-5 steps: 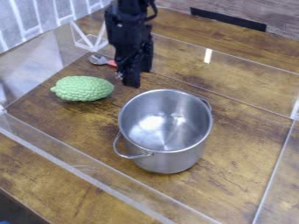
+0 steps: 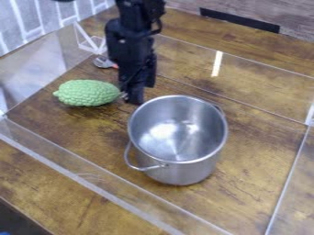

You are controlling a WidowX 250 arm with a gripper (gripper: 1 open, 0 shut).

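My dark gripper (image 2: 132, 84) hangs low behind the steel pot, just to the right of a green knobbly vegetable-like object (image 2: 84, 93); whether its fingers are open or shut is hard to tell. The steel pot (image 2: 178, 147) stands upright in the centre-right, its handle hanging on the near left side, and looks empty. A small metal item (image 2: 102, 62) lies behind the green object, partly hidden by my arm.
Clear low walls border the wooden work area (image 2: 258, 147). The wood to the right and back right of the pot is bare, as is the near left corner.
My gripper has come down a little and slightly toward the green object. The pot appears shifted very slightly to the right and nearer; the green object is nearly unchanged.
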